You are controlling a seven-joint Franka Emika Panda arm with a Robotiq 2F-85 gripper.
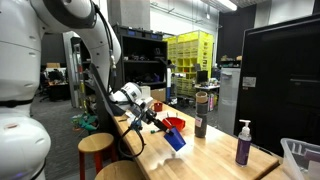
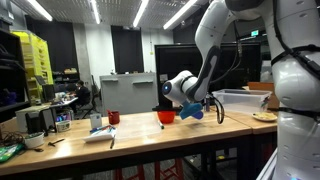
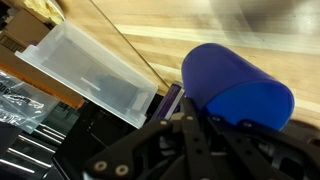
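Observation:
A blue cup (image 3: 230, 85) fills the middle of the wrist view, its near rim between the fingers of my gripper, which is shut on it. In exterior view 1 the same cup (image 1: 175, 139) hangs tilted above the wooden table (image 1: 205, 158), at the end of the arm. A red bowl (image 1: 174, 124) is just behind the cup there. From the other side, in exterior view 2, the cup (image 2: 196, 113) is partly covered by the arm, and the red bowl (image 2: 166, 117) stands to its left.
A dark bottle (image 1: 200, 126) and a purple pump bottle (image 1: 243, 146) stand on the table to the right. A clear bin (image 1: 300, 158) sits at the right edge. Two stools (image 1: 95, 141) are beside the table. The front tabletop is clear.

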